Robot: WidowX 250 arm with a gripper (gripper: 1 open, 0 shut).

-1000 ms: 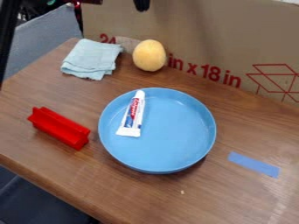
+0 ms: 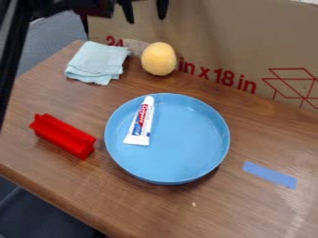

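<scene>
My gripper (image 2: 144,11) hangs open at the top of the camera view, high over the back of the table, with nothing seen between its dark fingers. Below, a blue plate (image 2: 187,153) holds a white toothpaste tube (image 2: 139,122) on its left part. A red block-like object (image 2: 63,135) lies left of the plate. A folded pale blue cloth (image 2: 96,61) and a yellow round object (image 2: 159,59) sit at the back.
A cardboard box (image 2: 236,46) stands along the back edge. A strip of blue tape (image 2: 270,174) is on the wooden table (image 2: 248,209) at the right. The front and right of the table are mostly clear.
My gripper has moved slightly within the top edge of the view, its fingers showing lower than one second ago. The objects on the table have not moved.
</scene>
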